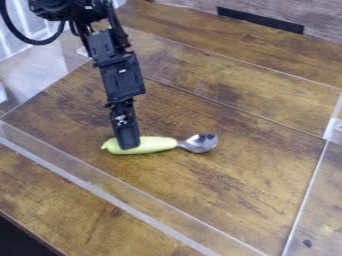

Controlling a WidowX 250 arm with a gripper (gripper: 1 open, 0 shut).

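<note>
A spoon with a thick pale yellow-green handle (150, 145) and a silver bowl (202, 142) lies on the wooden table, left of centre in the camera view. My black gripper (127, 143) reaches down from the upper left onto the left part of the handle, its fingertips at the handle. The gripper looks shut on it, though the fingertips are partly hard to make out against the dark body.
The wooden table (254, 190) is clear around the spoon. Transparent panels or edges run along the left, across the lower left and at the right side. A dark strip lies at the back top.
</note>
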